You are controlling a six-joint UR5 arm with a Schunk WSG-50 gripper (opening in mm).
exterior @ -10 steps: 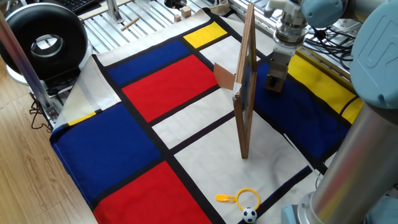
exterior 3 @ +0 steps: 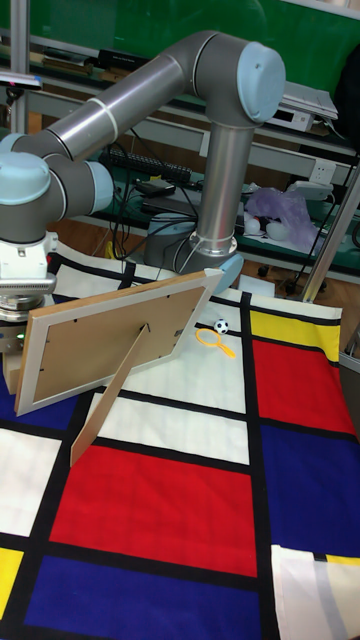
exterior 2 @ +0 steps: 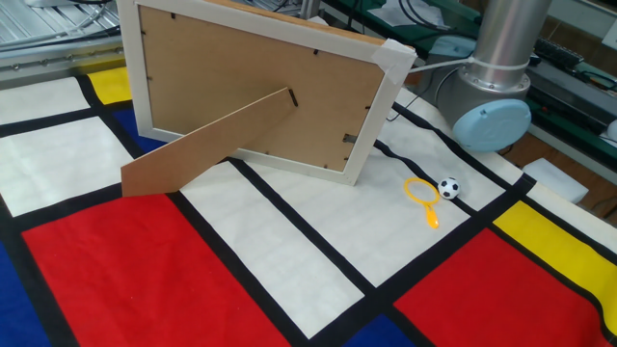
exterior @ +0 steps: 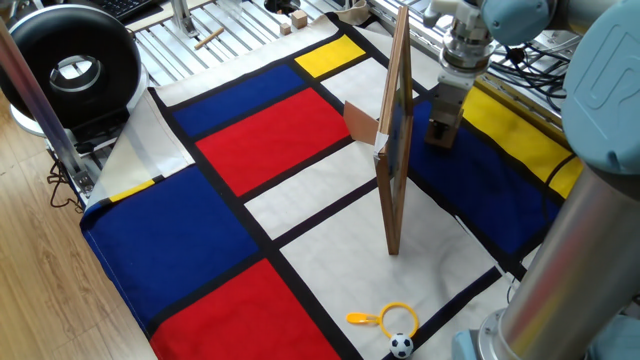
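A picture frame (exterior 2: 251, 87) stands upright on the patterned cloth, its brown back propped by a cardboard leg (exterior 2: 207, 145). From exterior view 1 the frame (exterior: 396, 140) appears nearly edge-on. My gripper (exterior: 440, 130) points down on the robot-arm side of the frame, above a blue patch, apart from the frame's face as far as I can see. Its fingers are too small and dark to show how they stand. In exterior view 2 the frame hides the gripper. A yellow magnifying glass (exterior: 398, 318) lies on the cloth, with a small football (exterior: 401, 345) touching or beside its ring.
The cloth (exterior: 290, 140) is mostly bare on the leg's side of the frame. A black ring-shaped device (exterior: 75, 70) stands off its far left corner. Small wooden blocks (exterior: 298, 19) lie on the slatted surface behind. The arm's base (exterior 3: 192, 251) rises near the football's edge.
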